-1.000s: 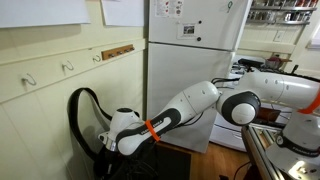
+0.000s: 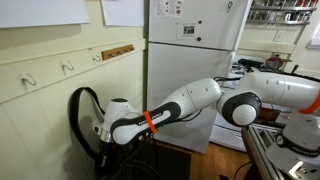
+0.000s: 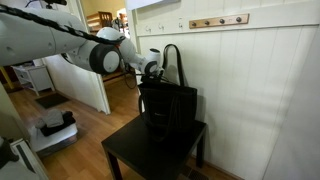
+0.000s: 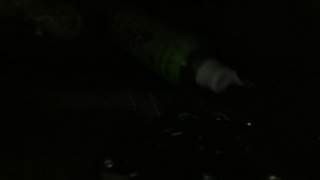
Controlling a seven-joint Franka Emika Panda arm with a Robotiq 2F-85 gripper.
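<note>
A black tote bag [image 3: 170, 112] with an upright strap stands on a black table against the white panelled wall. My arm reaches over to the bag, and my gripper [image 2: 106, 152] is at its opening, its fingertips hard to make out against the black cloth. The wrist view is very dark. In it a dim bottle-like thing with a green patch [image 4: 176, 62] and a whitish end [image 4: 215, 75] lies slantwise. No fingers stand out there, and nothing shows held; the gripper reads as shut.
The black table [image 3: 130, 150] has bare room in front of the bag. A hook rail [image 3: 219, 20] is on the wall above. A white fridge [image 2: 185, 90] stands behind the arm.
The wrist part of my arm has risen slightly and shifted a little to the left in exterior view 1. The bag's strap stays about where it was.
</note>
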